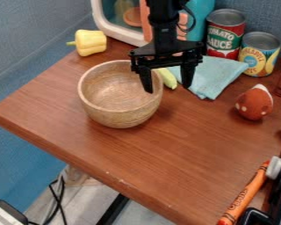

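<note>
My black gripper (pixel 167 81) hangs over the back right rim of a wooden bowl (pixel 115 103). Its fingers stand apart, with one finger over the bowl and the other to the right of it. A pale yellow banana-like item (pixel 170 79) lies behind the bowl, partly hidden by the gripper. A folded light blue cloth (pixel 211 81) lies to the right.
Tomato sauce can (pixel 223 38), second can (pixel 259 57) and toy appliance (pixel 126 15) stand at the back. An egg-shaped toy (pixel 255 103) and orange crayon (pixel 242 200) are on the right. A yellow pepper (pixel 89 42) sits back left. The front middle is clear.
</note>
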